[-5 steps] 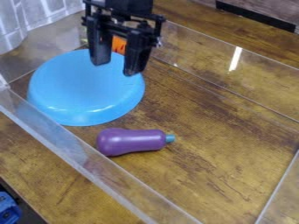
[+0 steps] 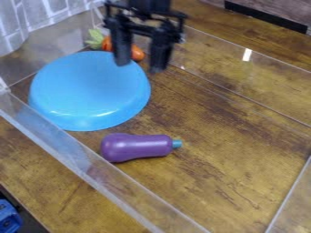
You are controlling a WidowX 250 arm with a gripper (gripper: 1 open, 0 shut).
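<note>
My gripper (image 2: 144,41) is a motion-blurred dark shape at the top centre, above the back edge of the blue disc, its fingers apart. The blue disc (image 2: 85,91) lies on the wooden floor at the left. A purple eggplant-like toy (image 2: 137,146) lies below it, its tip to the right. An orange object with a green top (image 2: 105,44) sits at the back, partly hidden behind my gripper.
A clear plastic wall runs along the lower left, with a small blue item (image 2: 7,218) outside it. The wooden floor (image 2: 231,118) to the right is clear.
My gripper has moved up and shifted slightly right over the last second. The disc and purple toy have not moved.
</note>
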